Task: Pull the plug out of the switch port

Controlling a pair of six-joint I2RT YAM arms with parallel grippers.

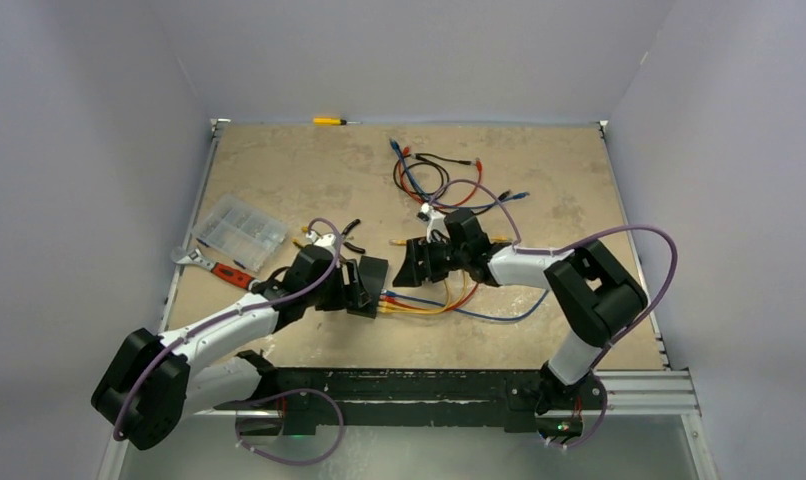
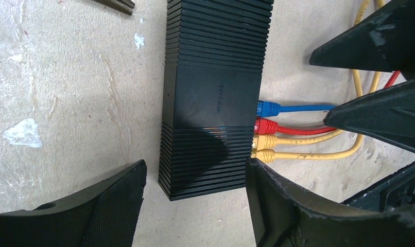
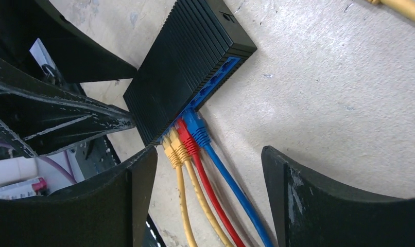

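A black ridged switch [image 2: 210, 92] lies on the table with blue [image 3: 197, 128], red [image 3: 186, 136] and two yellow plugs [image 3: 177, 145] in its port side. My left gripper is open over the switch's near end, the body between and just beyond its fingertips. My right gripper hangs open just right of the switch, above the cables near the plugs, nothing held. In the top view both grippers face each other across the switch.
A parts box [image 1: 241, 232], wrench [image 1: 224, 270] and pliers [image 1: 351, 235] lie left; coiled cables [image 1: 439, 180] and a screwdriver [image 1: 329, 121] lie farther back. Bare table is at the right.
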